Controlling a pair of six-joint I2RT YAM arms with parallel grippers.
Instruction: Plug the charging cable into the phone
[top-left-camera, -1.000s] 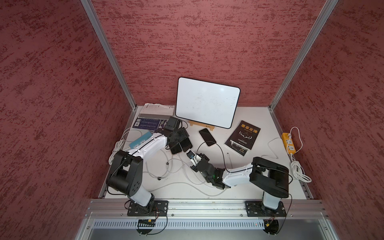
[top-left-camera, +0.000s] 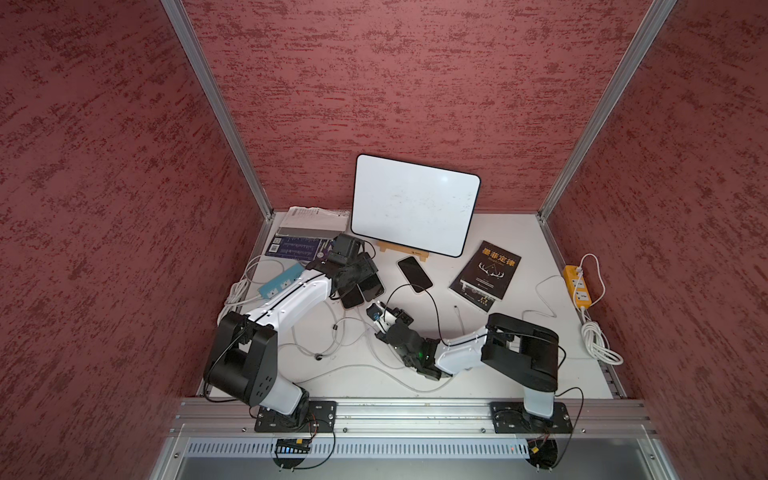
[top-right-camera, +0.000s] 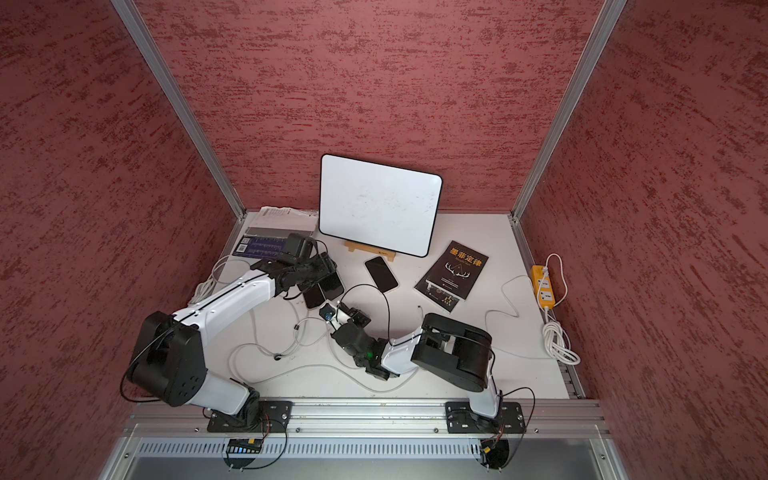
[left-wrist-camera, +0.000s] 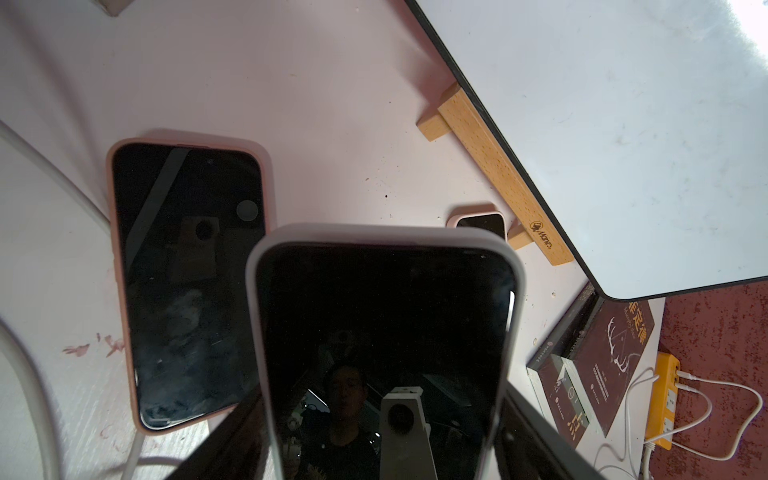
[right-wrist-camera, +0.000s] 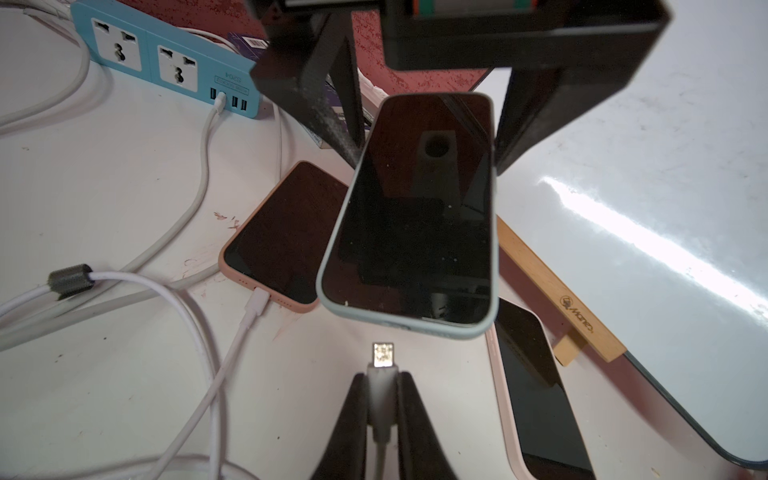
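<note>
A black-screened phone in a pale case (right-wrist-camera: 416, 224) is raised above the table, with my left gripper shut on its sides. The same held phone (left-wrist-camera: 384, 336) fills the lower middle of the left wrist view. In the right wrist view, my right gripper is shut on a white charging cable's plug (right-wrist-camera: 383, 388). The metal tip points at the phone's bottom edge, with a small gap between them. In the top left view my right gripper (top-left-camera: 377, 316) sits just in front of the held phone.
A pink-cased phone (right-wrist-camera: 280, 240) lies to the left with a white cable plugged in. Another phone (right-wrist-camera: 532, 392) lies right, near the whiteboard (right-wrist-camera: 640, 208). The blue power strip (right-wrist-camera: 168, 60) is at the far left; a book (top-left-camera: 486, 274) lies right. Loose cables cross the front.
My right arm has shifted slightly left and toward the front edge, plug in grip. The left arm's elbow moved a little left, while its gripper and phone stayed nearly in place.
</note>
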